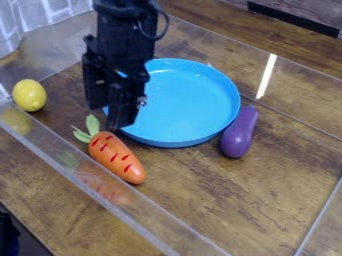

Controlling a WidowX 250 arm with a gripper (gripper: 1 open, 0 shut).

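Observation:
My black gripper point(114, 100) hangs from the top centre over the left side of a blue round plate point(179, 110), its fingers pointing down just above an orange toy carrot point(116, 156) with a green top. Whether the fingers are open or shut is hard to tell. A yellow lemon point(30, 95) lies at the far left, and a purple eggplant point(238, 133) lies right of the plate.
A clear plastic wall runs diagonally along the lower left, beside the carrot. The wooden table point(261, 205) is bare at the lower right and toward the back.

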